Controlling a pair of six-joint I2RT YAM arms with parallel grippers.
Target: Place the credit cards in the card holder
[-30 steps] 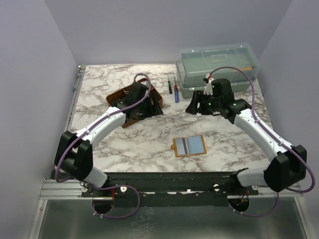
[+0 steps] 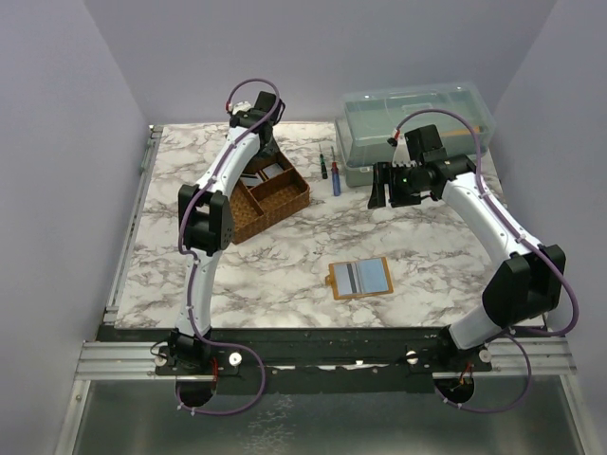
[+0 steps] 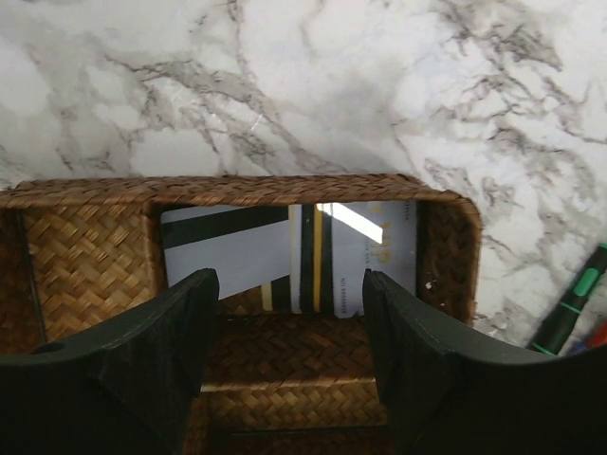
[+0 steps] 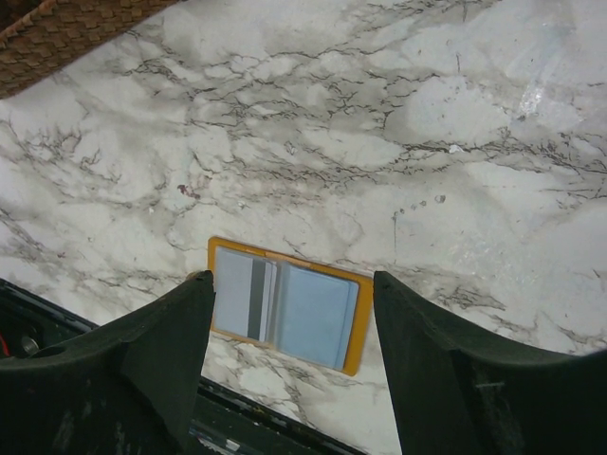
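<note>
Several credit cards (image 3: pixel 356 256) lie overlapping, white and pale grey with dark stripes, in a back compartment of the brown woven basket (image 3: pixel 285 190). My left gripper hovers over that compartment, its fingers apart and nothing between them. On the marble table near the front, the card holder (image 2: pixel 360 278) lies spread flat, with an orange-brown border and pale inner panels. My right gripper (image 2: pixel 390 187) is held above the table at the right, open and empty. In the right wrist view, the card holder (image 4: pixel 285 303) appears below and beyond its fingers (image 4: pixel 194 308).
To the right of the basket lie a green-and-black screwdriver (image 2: pixel 323 167) and a blue-and-red one (image 2: pixel 336 180). Behind my right gripper stands a large clear lidded box (image 2: pixel 413 118). Around the card holder the tabletop (image 2: pixel 275 294) is bare.
My left gripper has swung from the basket's front right to above its back compartment, uncovering the cards. The right arm shifted slightly. Basket and card holder have not moved.
</note>
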